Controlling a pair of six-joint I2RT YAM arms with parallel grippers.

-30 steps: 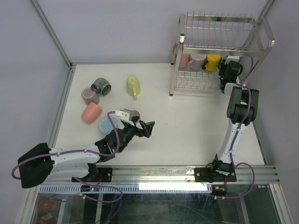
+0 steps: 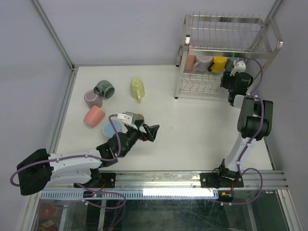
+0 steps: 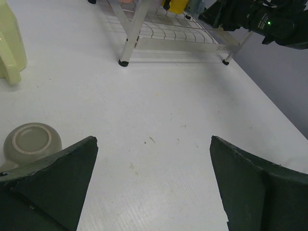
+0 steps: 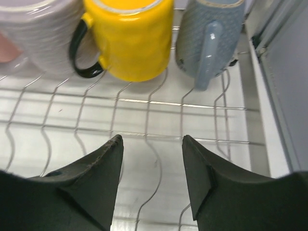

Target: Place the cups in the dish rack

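On the lower shelf of the dish rack (image 2: 181, 77), the blue-grey cup (image 4: 211, 38) stands upside down at the right end, its handle toward my right gripper. That gripper is open and empty, apart from the cup. To its left are the yellow cup (image 4: 130, 43), a pale lilac cup (image 2: 202, 63) and a pink cup (image 2: 189, 61). My left gripper (image 2: 147, 133) is open over the table with nothing between its fingers. Loose on the table are a pale green cup (image 2: 137, 88), dark green cup (image 2: 104, 89), mauve cup (image 2: 93, 98), coral cup (image 2: 94, 116) and light blue cup (image 2: 111, 129).
A grey-brown cup (image 3: 32, 142) sits upside down close to the left gripper's fingers. The rack's upper shelf (image 2: 226, 36) is empty. Bare table (image 2: 187, 130) stretches between the arms, and a wall (image 2: 288, 96) rises close on the right.
My right gripper has drawn back from the blue-grey cup. That cup stays in the rack. The left arm shows only a slight shift.
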